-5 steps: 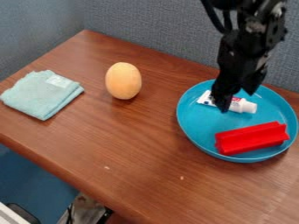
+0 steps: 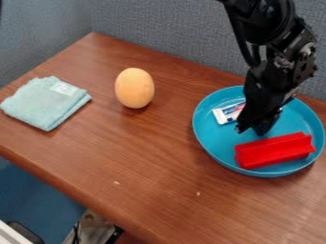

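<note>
My black gripper (image 2: 258, 120) reaches down into the blue plate (image 2: 209, 134) on the right, over a white tube (image 2: 230, 111) with printed label, which it partly hides. Its fingers look closed; whether anything is between them is hard to see. A red block-like object (image 2: 273, 151) lies on the front part of the plate, just below the gripper.
An orange ball (image 2: 133, 88) stands left of the plate, and a folded pale cloth (image 2: 46, 103) lies near the table's left edge. The front and middle of the wooden table (image 2: 152, 181) are clear. A grey padded wall runs behind.
My gripper has moved lower over the plate, covering more of the white tube. The other objects have not visibly moved.
</note>
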